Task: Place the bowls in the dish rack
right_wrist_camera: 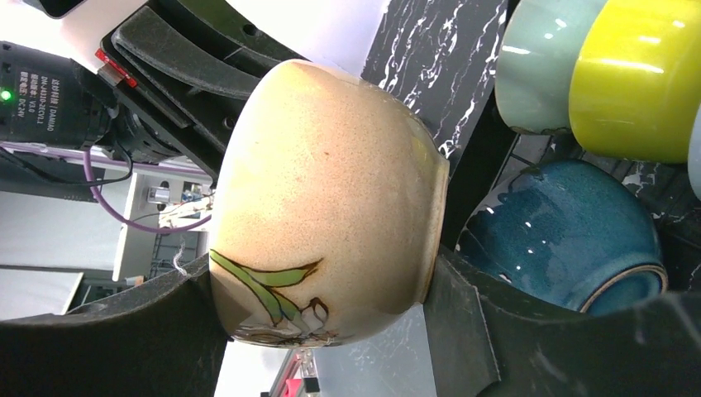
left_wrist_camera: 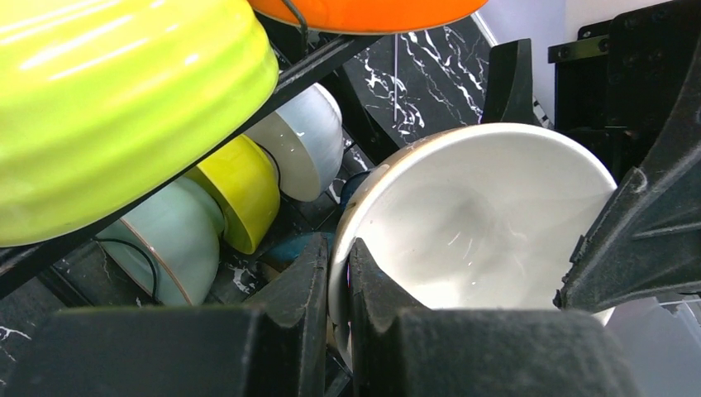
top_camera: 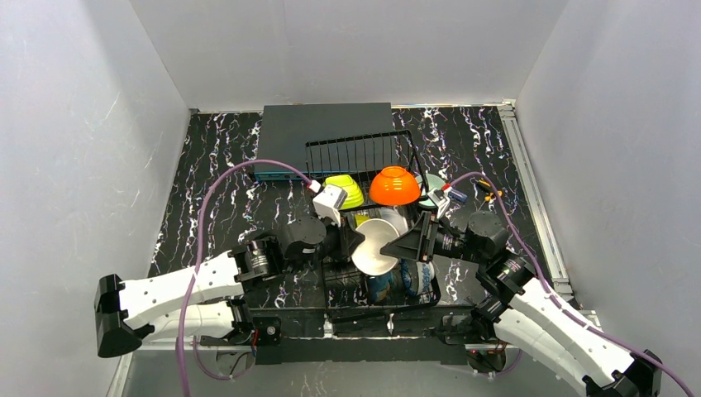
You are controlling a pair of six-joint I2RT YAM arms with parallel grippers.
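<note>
A white bowl [top_camera: 376,256], cream outside with a painted green leaf, is held tilted over the front of the black dish rack [top_camera: 326,298]. My left gripper is shut on its rim, one finger on each side of the wall. Across from it, my right gripper is shut on the same bowl, whose body spans the gap between its widely spaced fingers. On the upper shelf sit a lime-green bowl [top_camera: 345,191] and an orange bowl [top_camera: 394,186]. Below them, a pale teal bowl [left_wrist_camera: 178,240], a yellow bowl [left_wrist_camera: 244,194] and a pale blue bowl [left_wrist_camera: 306,145] stand on their sides.
A dark blue bowl [right_wrist_camera: 570,236] lies tilted in the rack's lower front, close to the held bowl. A dark grey box [top_camera: 322,132] is behind the rack. Marble table [top_camera: 223,190] is bare to the left; small tools [top_camera: 488,190] lie to the right.
</note>
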